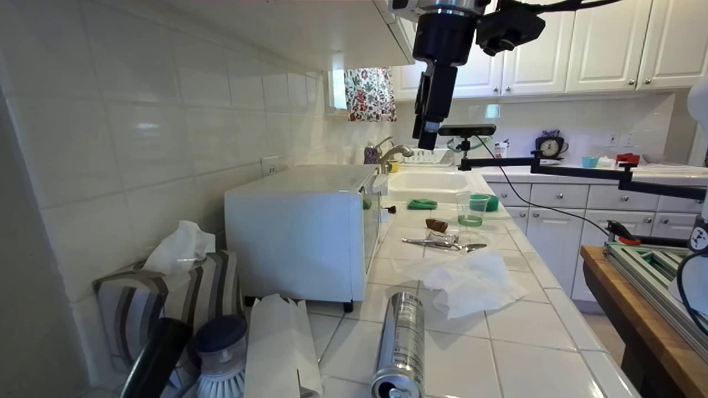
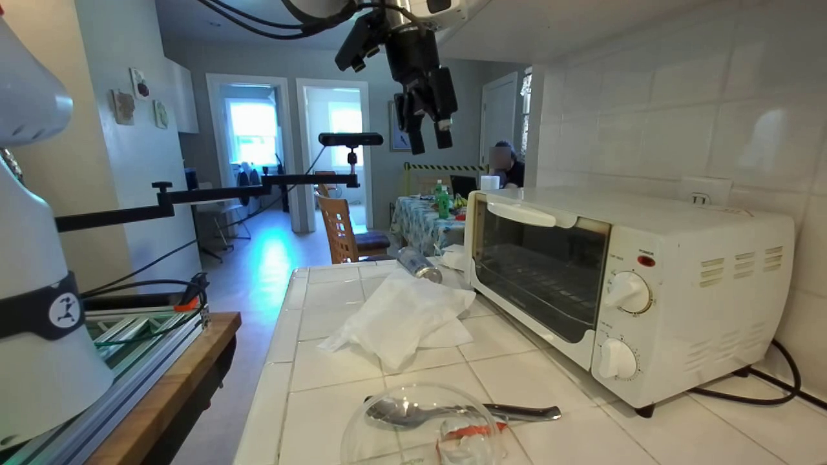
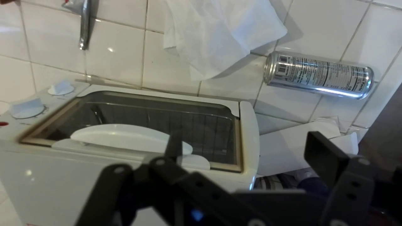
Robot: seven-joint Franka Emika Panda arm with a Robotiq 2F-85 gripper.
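Note:
High over the counter, my gripper [image 2: 431,147] hangs open with nothing between its fingers. White tissues [image 1: 474,285] lie crumpled and overlapping on the tiles in front of the toaster oven [image 2: 558,271], well below the gripper. In the wrist view the tissues [image 3: 226,34] are at the top, and the blurred gripper spans the oven's front edge from above. The oven's glass door is shut. A silver can [image 3: 318,75] lies on its side near the tissues.
A spoon [image 2: 411,411], a clear plastic cup [image 1: 472,209] and a brown item [image 1: 436,225] sit toward the sink [image 1: 428,182]. By the wall stand a striped tissue box [image 1: 199,285] and a brush [image 1: 222,351]. Bare tiles run along the counter's outer edge.

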